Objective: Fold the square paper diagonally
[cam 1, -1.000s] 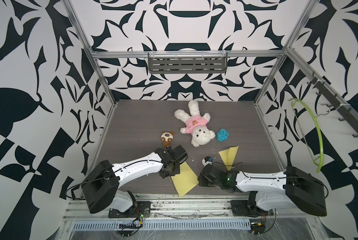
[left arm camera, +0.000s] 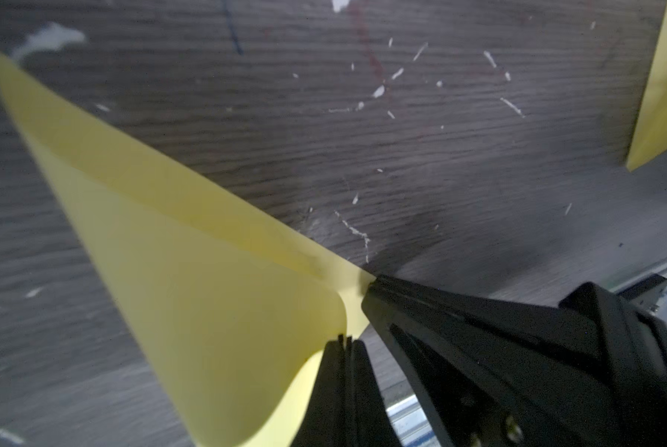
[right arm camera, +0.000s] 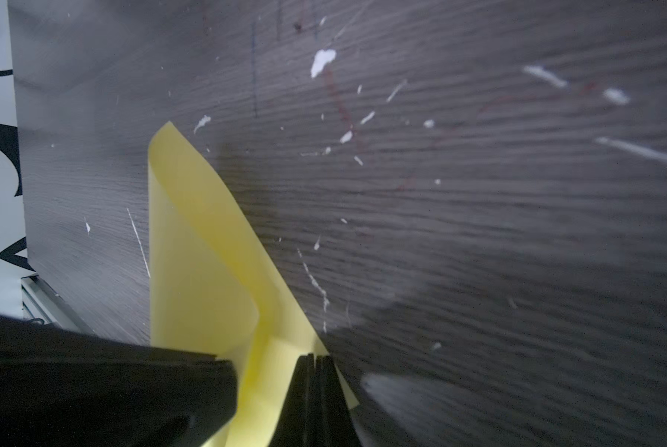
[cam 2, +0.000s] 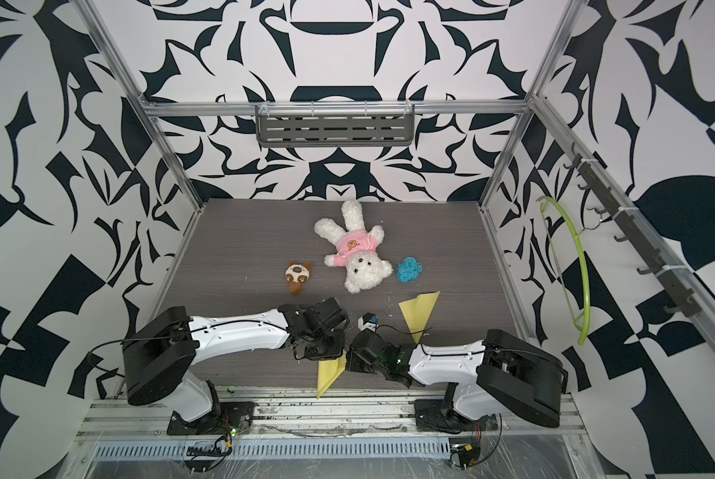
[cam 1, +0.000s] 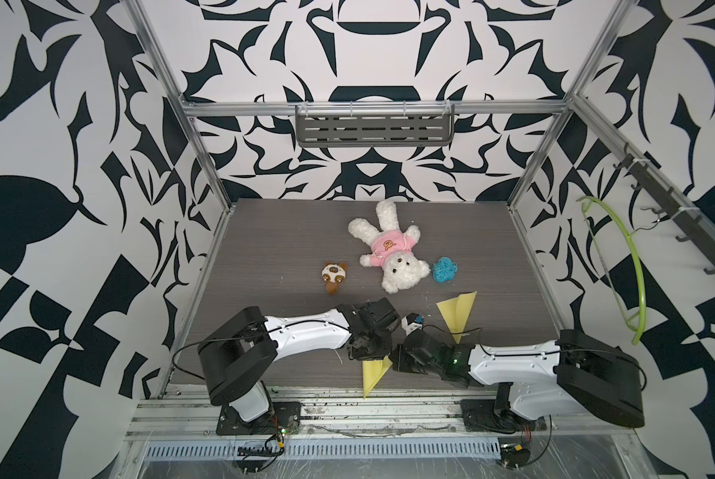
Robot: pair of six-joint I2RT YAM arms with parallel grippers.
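Note:
A yellow paper (cam 1: 373, 371) lies at the front middle, curled over on itself into a long triangle, its bend rounded and loose, as the left wrist view (left arm camera: 184, 275) shows. My left gripper is shut at the curled layer's corner; whether paper is between the fingertips is hard to tell. My right gripper is shut over the paper near its edge. In the left wrist view, the other gripper's dark fingers reach the paper's corner beside my left one.
A second folded yellow paper (cam 1: 457, 311) lies behind the right arm. A white teddy bear (cam 1: 397, 255), a brown toy (cam 1: 333, 275) and a blue tangle (cam 1: 444, 270) lie further back. The back left of the table is clear.
My left arm has moved right and toward the front, close to the right one. The paper, flatter a second ago, has bent over into a narrower triangle. The right arm has shifted slightly.

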